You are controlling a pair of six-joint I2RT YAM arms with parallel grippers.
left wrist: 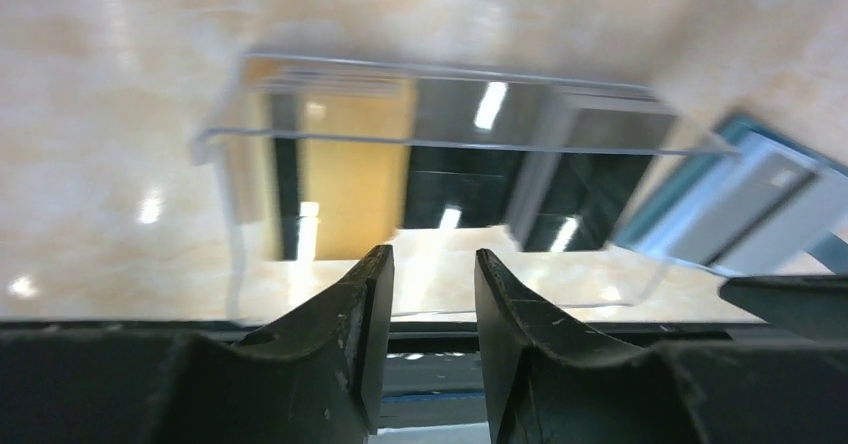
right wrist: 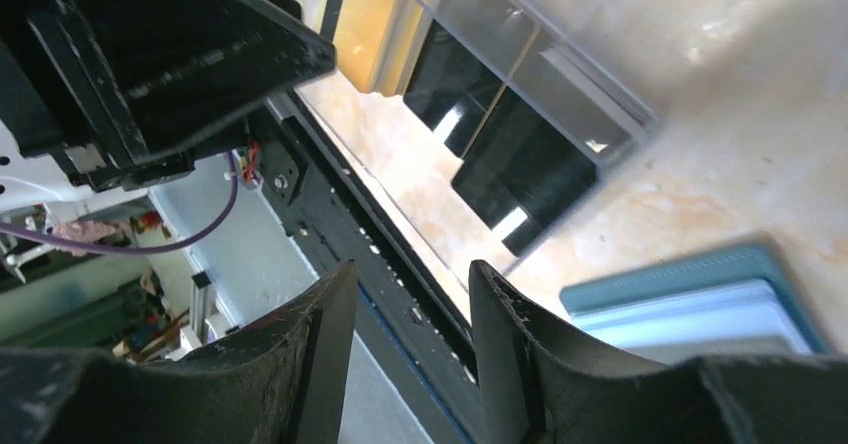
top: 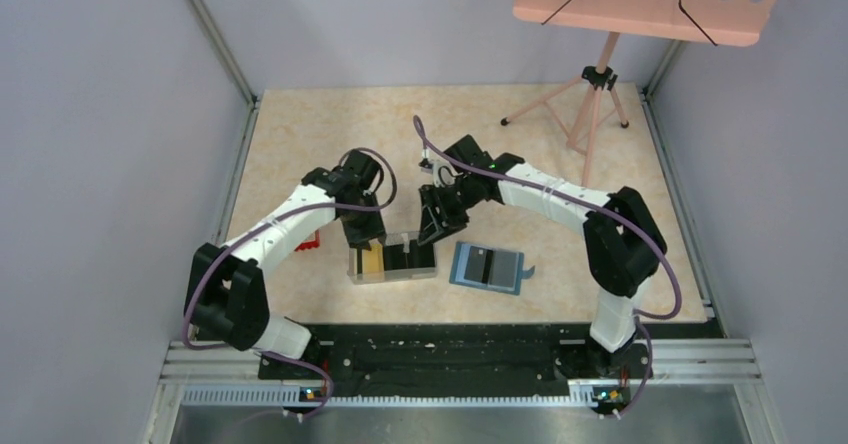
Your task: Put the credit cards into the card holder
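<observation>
A clear acrylic box (top: 395, 276) holds stacks of gold and dark cards (left wrist: 450, 189) side by side. My left gripper is open above the box, nothing between its fingers. My right gripper stands apart-fingered and empty, above and right of the box. A blue card holder (top: 485, 266) with grey and dark pieces in it lies right of the box; part of it shows in both wrist views.
A red object (top: 307, 242) lies left of the box, partly hidden by the left arm. A pink stand (top: 590, 124) is at the back right. The back left of the table is clear.
</observation>
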